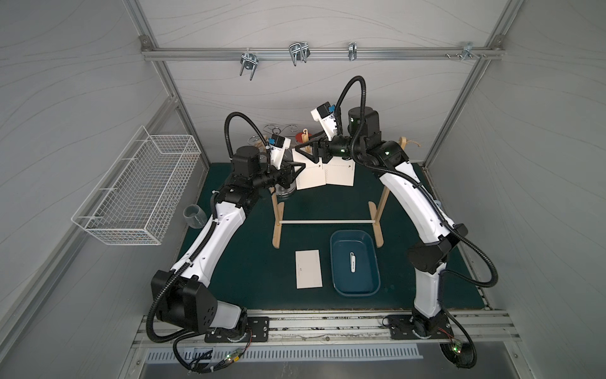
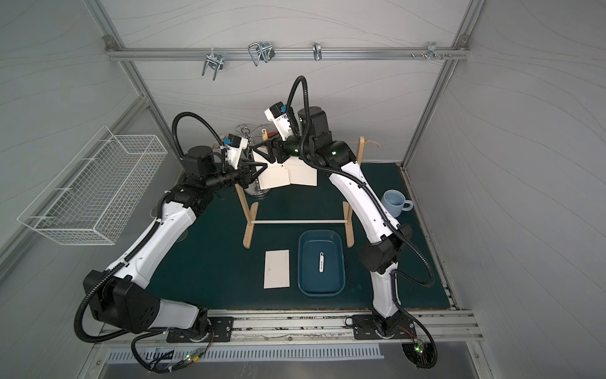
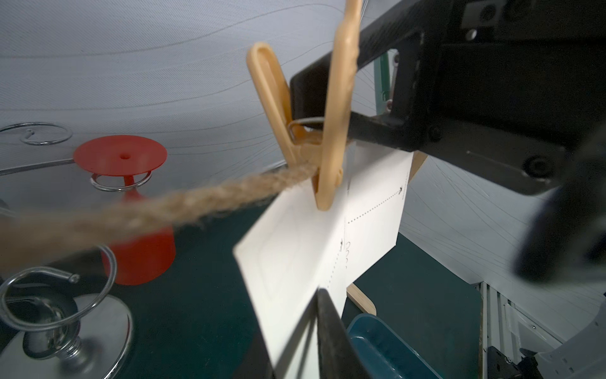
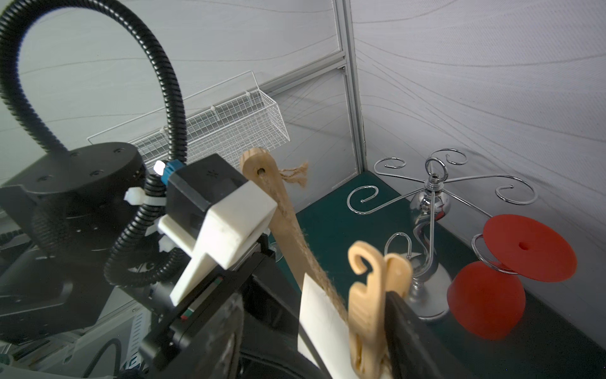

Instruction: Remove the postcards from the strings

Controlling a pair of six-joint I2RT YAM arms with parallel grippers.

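Two postcards hang from the string: the left postcard (image 1: 309,177) and the right postcard (image 1: 341,171). A wooden clothespin (image 3: 334,120) pinches the nearer card to the string (image 3: 189,202). My right gripper is open around this pin; one of its fingers (image 4: 401,334) is close against it. At the left card's edge, my left gripper has its dark, blurred fingers (image 3: 328,334) narrowly around the card; whether they pinch it cannot be told. A third postcard (image 1: 308,269) lies flat on the table.
A blue tray (image 1: 337,278) with a white clip (image 1: 353,262) inside stands beside the flat card. The wooden frame (image 1: 276,230) carries the string. Behind it is a metal stand (image 4: 435,189) with red parts. A mug (image 2: 394,202) sits at right.
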